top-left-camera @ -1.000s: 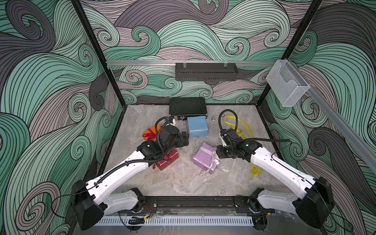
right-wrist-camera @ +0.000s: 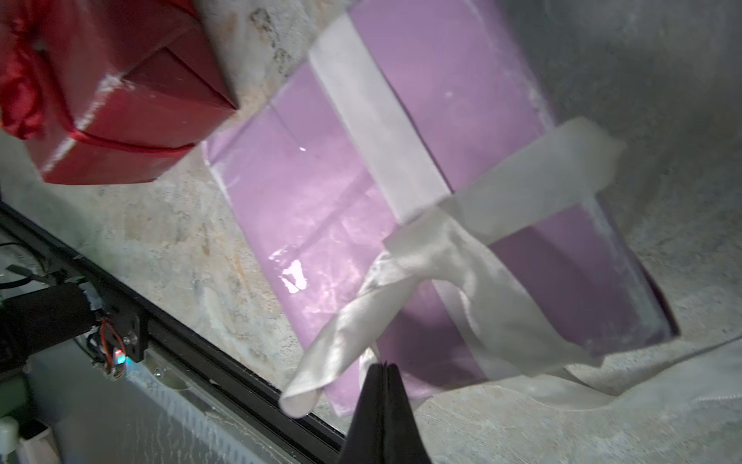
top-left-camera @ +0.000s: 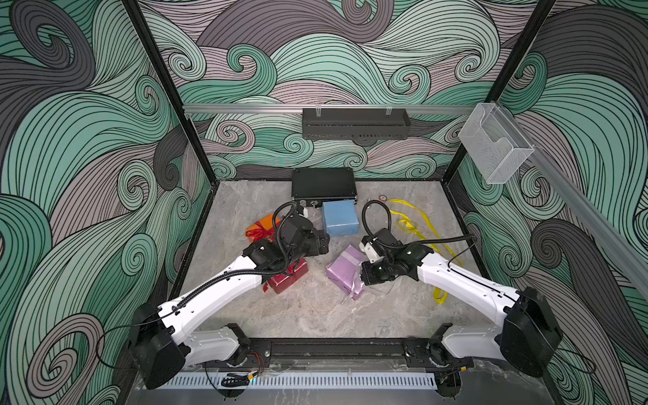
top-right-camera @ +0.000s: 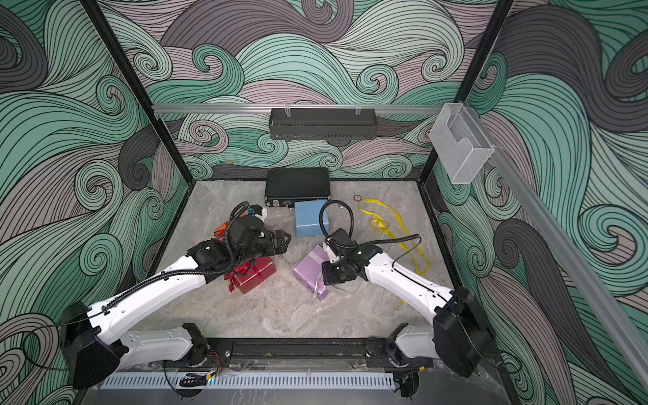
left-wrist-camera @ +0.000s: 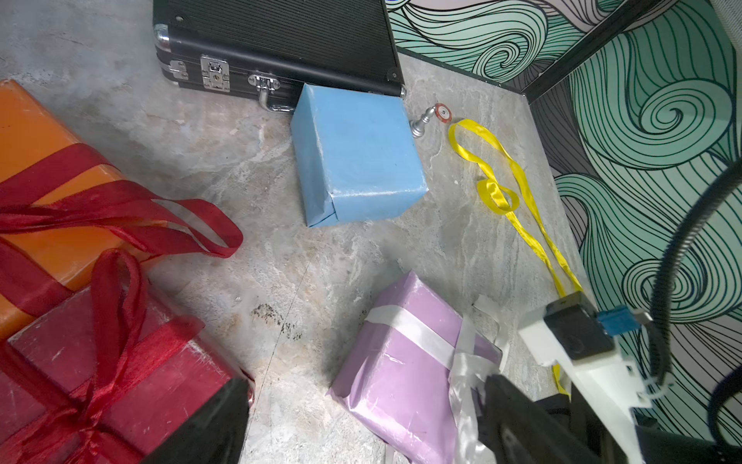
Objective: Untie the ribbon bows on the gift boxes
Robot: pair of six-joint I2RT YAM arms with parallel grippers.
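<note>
The purple box (right-wrist-camera: 433,154) has a white ribbon (right-wrist-camera: 471,270), crossed on its top with loose ends spreading out. At the box's near right side in the top left view, my right gripper (top-left-camera: 364,271) is shut. Its dark fingertips (right-wrist-camera: 382,394) sit close beside a ribbon end in the right wrist view; no ribbon clearly shows between them. My left gripper hangs open and empty over the table, between the boxes. The red box (left-wrist-camera: 116,371) carries a tied red bow (left-wrist-camera: 85,410). Dark red ribbon (left-wrist-camera: 139,205) wraps the orange box (left-wrist-camera: 46,147), its loop trailing off the side.
A blue box (left-wrist-camera: 359,150) without ribbon stands in front of a black case (left-wrist-camera: 286,46). Loose yellow ribbon (left-wrist-camera: 533,224) lies along the right side. Bare table (top-left-camera: 310,317) shows at the front.
My right gripper has moved left and toward the front, against the purple box. The box has shifted slightly left, and its white ribbon looks flatter. My left arm has barely moved.
</note>
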